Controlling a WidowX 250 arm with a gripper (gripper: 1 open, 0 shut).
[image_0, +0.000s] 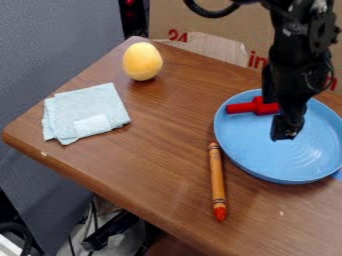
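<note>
The black gripper (285, 112) hangs over the blue plate (281, 158) at the right, its lower end beside a red cylindrical object (245, 106) near the plate's back. The fingers overlap that object in this view, so whether they are shut on it or open is unclear. An orange crayon-like stick (217, 181) lies on the wooden table just left of the plate. A folded pale cloth (84, 113) lies at the table's left, and a yellow round object (142, 61) sits at the back left.
The wooden table (147, 160) is otherwise clear between cloth and plate. A cardboard box (214, 25) stands behind the table. The table's left edge borders a grey surface.
</note>
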